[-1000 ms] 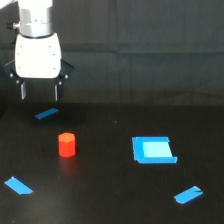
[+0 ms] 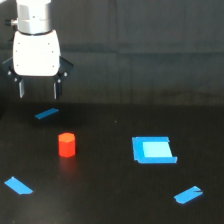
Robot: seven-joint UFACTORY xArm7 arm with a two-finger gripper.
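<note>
A small red block (image 2: 67,145) sits on the dark table in the left half of the camera view. It looks hexagonal from this angle, and nothing touches it. My gripper (image 2: 39,88) hangs at the upper left, higher in the view than the block and a little to its left. Its dark fingers (image 2: 21,88) are spread wide with nothing visible between them, though they are hard to see against the dark background.
A white square framed in blue tape (image 2: 137,148) lies at the right of the middle. Strips of blue tape mark the table: a left front strip (image 2: 18,186), a right front strip (image 2: 188,194) and a back strip (image 2: 47,113) near the gripper. The table between the block and the square is clear.
My gripper has shifted very slightly upward in the view. The red block and the taped square have not moved.
</note>
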